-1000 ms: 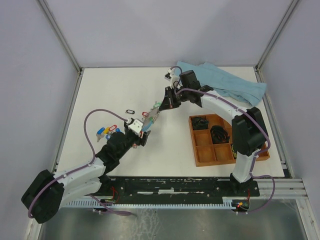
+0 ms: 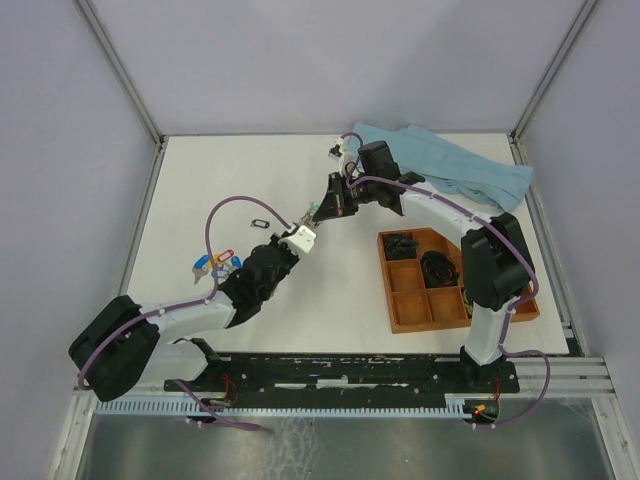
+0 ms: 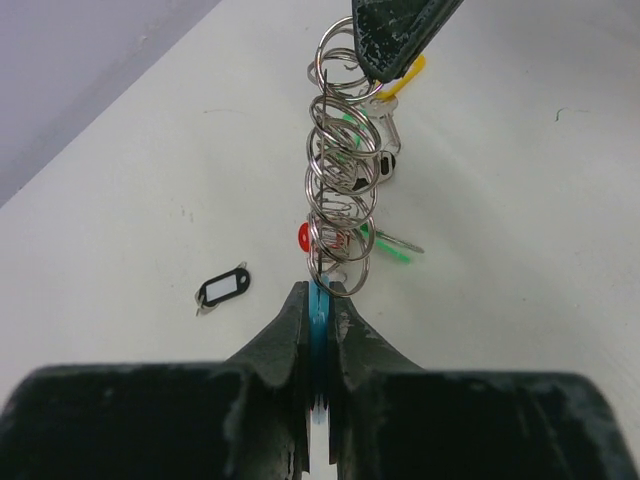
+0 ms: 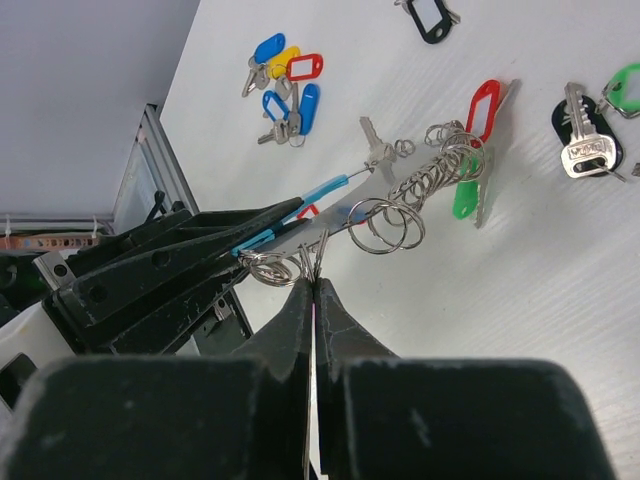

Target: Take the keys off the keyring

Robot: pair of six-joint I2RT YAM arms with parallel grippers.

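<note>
A chain of steel key rings (image 3: 340,160) stretches between the grippers. In the left wrist view my left gripper is shut on a light-blue tool, its tip among the rings. In the right wrist view this left gripper comes in from the left with the blue tool (image 4: 322,192). My right gripper is shut at the end of the coiled rings, thin metal showing at its fingertips. Keys with coloured tags (image 4: 308,106) lie on the table, and a key on a black tag (image 4: 590,150) lies apart.
A wooden compartment box (image 2: 410,310) holding black items stands on the right. A teal cloth (image 2: 450,160) lies at the back right. The white table's back left and middle front are clear.
My left gripper has moved toward the back with the blue tool, closer to the right gripper. The right arm has hardly moved.
</note>
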